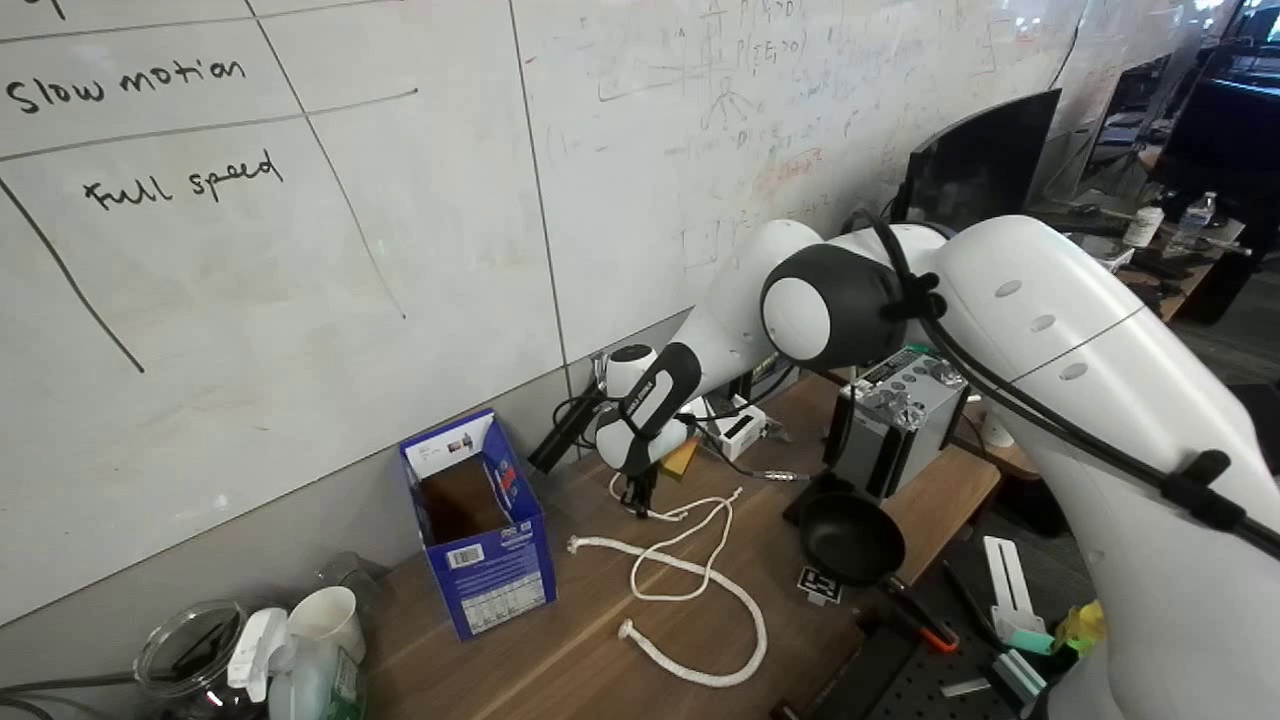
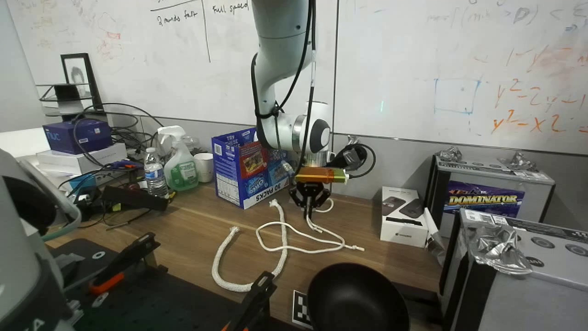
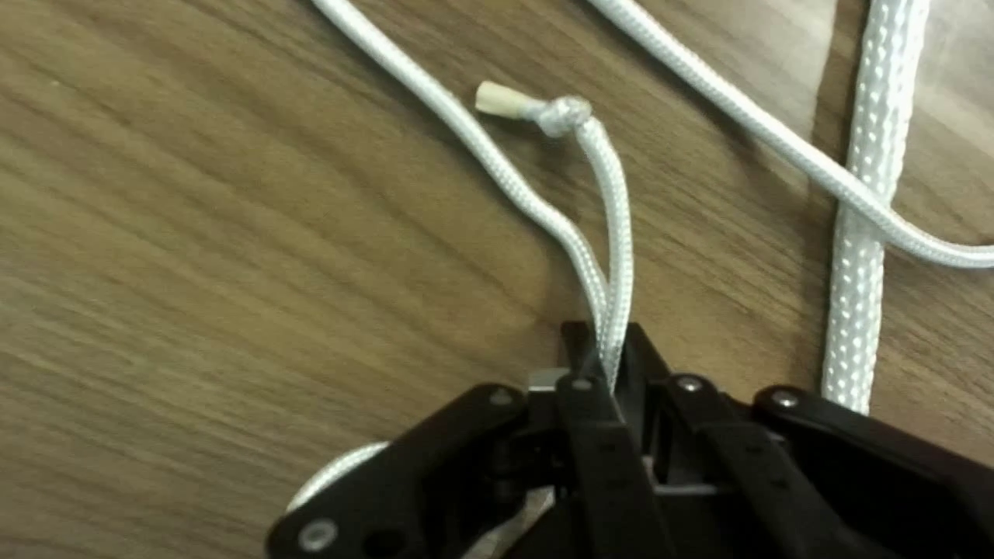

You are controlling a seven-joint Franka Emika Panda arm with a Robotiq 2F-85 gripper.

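A thin white rope [image 2: 300,249] lies in loose loops on the wooden table. My gripper points down and is shut on the thin rope, with two strands side by side between its fingers in the wrist view. One strand ends just beyond in a knot [image 3: 564,116] with a pale tip; more of the rope curves out on the gripper's other side. A thicker white braided rope [image 1: 758,630] lies in a curve on the table, crossed by the thin one. In exterior view 2 the gripper [image 2: 309,212] stands low over the table.
A blue cardboard box [image 1: 498,588], its top open, stands beside the ropes. A black pan [image 1: 849,536] and a marker card [image 1: 818,586] are across from it. Near the wall stands a white phone box [image 2: 403,223]; grey batteries [image 2: 510,265] fill the right side. Bare table lies between.
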